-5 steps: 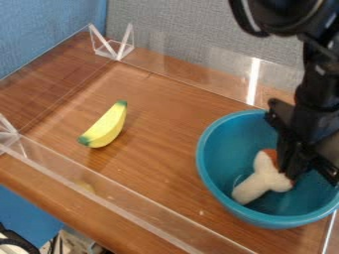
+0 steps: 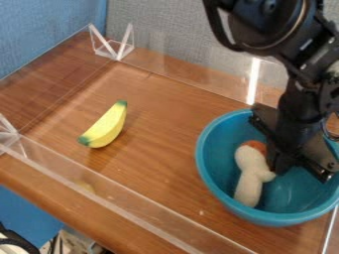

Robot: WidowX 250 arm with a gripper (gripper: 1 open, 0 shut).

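Observation:
A teal bowl [image 2: 212, 169] stands at the right of the wooden table. Inside it lies a white plush toy [image 2: 249, 179] with a bit of orange at its top. My black gripper [image 2: 276, 149] is over the bowl's back right, low beside the toy's upper end; its fingertips are partly hidden, and I cannot tell from this view whether they are open or shut.
A yellow banana [image 2: 106, 123] lies on the bare left half of the table [image 2: 146, 159]. Clear plastic barriers run along the front and back edges, with a grey wall behind.
My gripper has risen slightly. The toy has swung to lie more upright in the view, its lower end toward the bowl's front. My gripper has closed without getting hold of the plush toy, which is still in the bowl.

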